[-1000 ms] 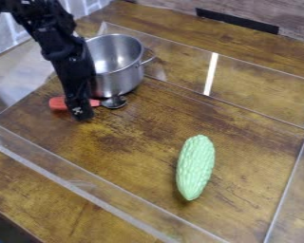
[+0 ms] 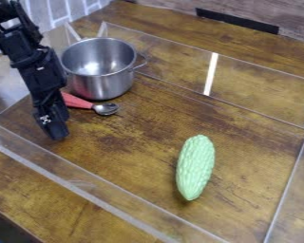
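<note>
My black gripper [image 2: 53,121] is low over the wooden board at the left, beside the steel pot [image 2: 99,71]. A red-handled spoon [image 2: 104,108] lies just right of the gripper, at the foot of the pot, its handle partly hidden. The gripper is open; whether it touches the board is unclear. A pale green corn-shaped or gourd-like object [image 2: 196,166] lies at the right front of the board.
A clear plastic edge borders the wooden surface [image 2: 129,161]. The middle and back right are free, apart from a white tape strip [image 2: 212,74].
My gripper has moved left, away from the spoon and slightly toward the front. The pot, tilted about a second ago, now stands upright.
</note>
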